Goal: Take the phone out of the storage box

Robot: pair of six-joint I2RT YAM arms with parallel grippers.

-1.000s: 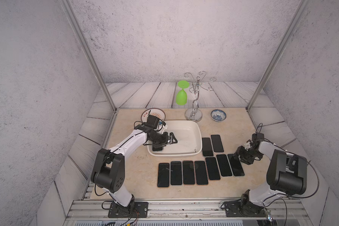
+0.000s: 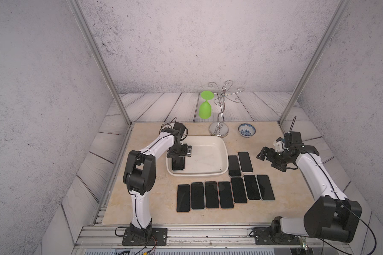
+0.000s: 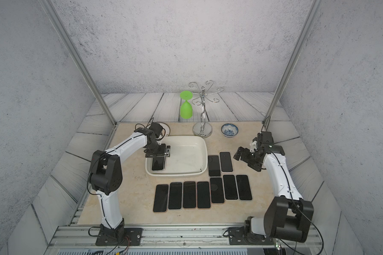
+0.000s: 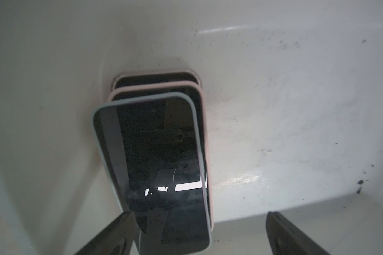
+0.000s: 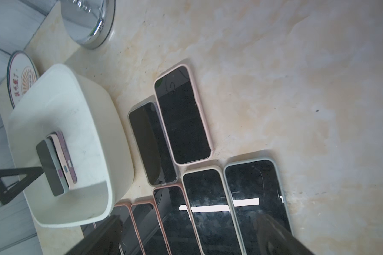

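In the white storage box [image 2: 206, 153], a stack of three black-screened phones leans at the left side. The top phone [image 4: 157, 170] has a pale blue-grey edge; beneath it a pink-edged phone [image 4: 205, 136] and a bottom phone [image 4: 157, 78] peek out. Over the stack, my left gripper stands open. One finger overlaps the top phone's lower left in the left wrist view, the other is well to its right. Nothing is held. My right gripper, open and empty, hangs above the table right of the laid-out phones.
Several phones [image 2: 211, 194] form a row before the box. Two more, a grey-edged phone [image 5: 151, 140] and a pink-edged phone [image 5: 183, 114], lie right of it. A metal stand [image 2: 219, 129] with a green goblet [image 2: 205, 109] and a bowl [image 2: 246, 130] stand behind.
My left gripper has shifted left and turned over the stack, uncovering more of it. My right gripper has moved away from the rightmost phone, backward. The front row slid slightly left earlier.
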